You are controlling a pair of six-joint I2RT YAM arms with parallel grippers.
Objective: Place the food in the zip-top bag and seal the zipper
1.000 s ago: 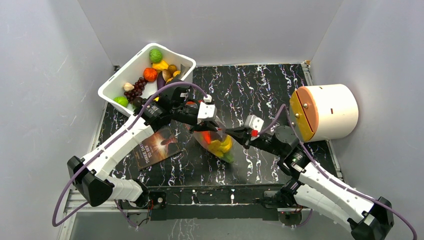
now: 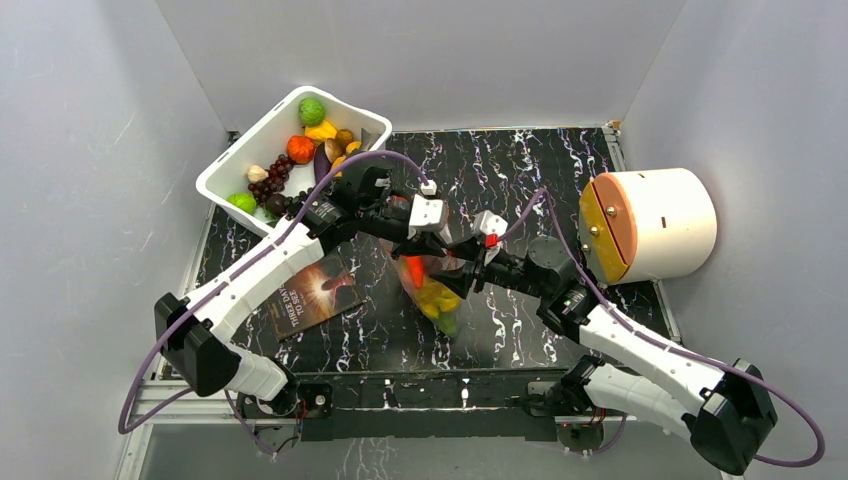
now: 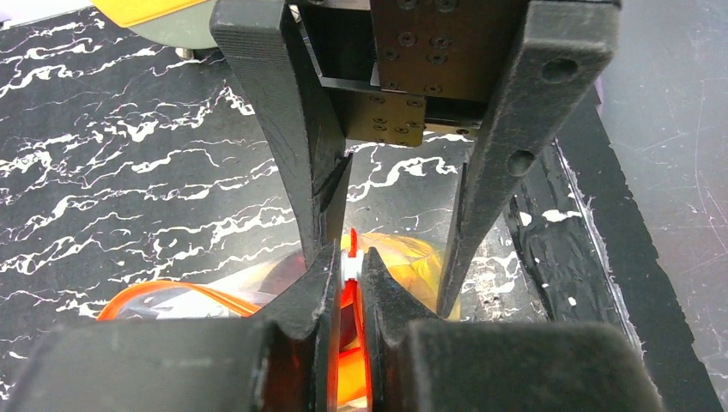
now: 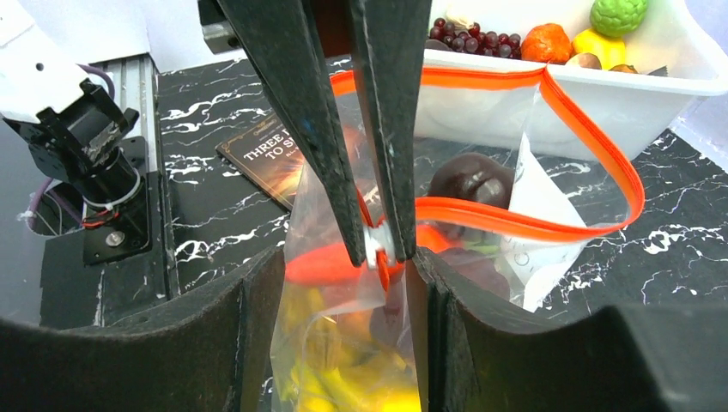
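Note:
A clear bag (image 2: 436,302) with an orange zip edge (image 4: 515,225) stands mid-table, bulging with yellow, orange, green and dark food (image 4: 343,365). Its mouth gapes in the right wrist view. My left gripper is shut on the bag's white zip slider (image 4: 378,245), at one end of the orange edge. From the right comes my right gripper, open, its fingers (image 4: 259,300) spread on either side of the slider and the left fingertips. Whether its pads touch the bag is unclear.
A white bin (image 2: 232,160) of produce stands at the back left. The book (image 2: 312,296) lies left of the bag, and a cream and orange bread box (image 2: 655,225) stands at the right. Bare marble tabletop (image 2: 500,160) shows behind the bag.
My right gripper has opened and moved left, right up to the left gripper. The left gripper has shifted slightly right, and the bag's upper part leans with it.

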